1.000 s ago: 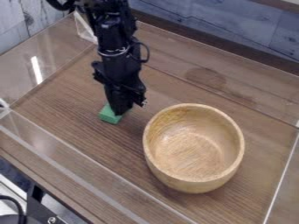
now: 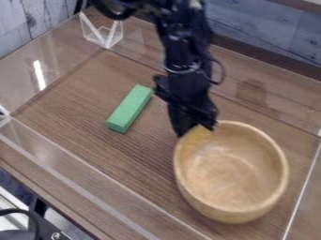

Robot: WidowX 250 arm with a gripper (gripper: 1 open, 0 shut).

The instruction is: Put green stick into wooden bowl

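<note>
The green stick (image 2: 129,108) lies flat on the wooden table, left of the arm, with nothing touching it. The round wooden bowl (image 2: 231,174) stands at the lower right, and its inside looks empty. My black gripper (image 2: 191,126) is at the bowl's upper-left rim, pointing down and seeming to touch or overlap it. The stick is clear of the gripper by a visible gap. From this angle the dark fingers blend together, so their opening does not show, and no stick is between them.
A pale wire-like object (image 2: 101,31) stands at the upper left. A black cable (image 2: 22,220) curls at the lower-left corner. Bare table lies in front of the stick and along the right.
My gripper has moved right from above the stick to the bowl's rim. The bowl has shifted right and toward the camera. The stick, earlier partly covered, is now fully in sight.
</note>
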